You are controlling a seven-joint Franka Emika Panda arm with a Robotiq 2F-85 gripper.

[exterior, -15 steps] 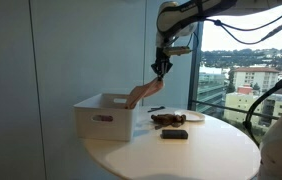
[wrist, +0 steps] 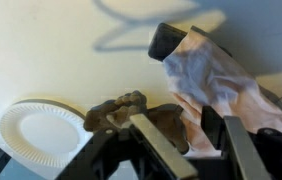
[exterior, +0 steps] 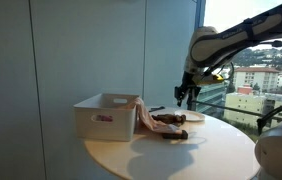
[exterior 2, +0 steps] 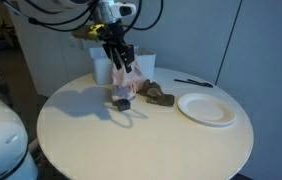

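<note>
A pale pink cloth (exterior: 153,124) drapes over the side of the white box (exterior: 103,120) and down onto the table. In the wrist view the same cloth (wrist: 213,82) lies crumpled, partly hidden by the gripper at its lower end. My gripper (exterior: 186,103) hangs above the table, to the right of the cloth in exterior view 1, with no cloth hanging from it there. The wrist view shows the fingers of the gripper apart, with the cloth below and beyond them.
A dark block (wrist: 166,42) touches the cloth's edge. Brown items (exterior 2: 158,95) lie beside it, near a white plate (exterior 2: 207,109). A dark slim object (exterior 2: 194,82) lies at the back. The table's front (exterior 2: 141,155) is clear.
The cloth was stretched from the box up to my gripper; now it has fallen onto the table, still hanging from the box. My gripper moved right and lower, and its fingers came free of the cloth.
</note>
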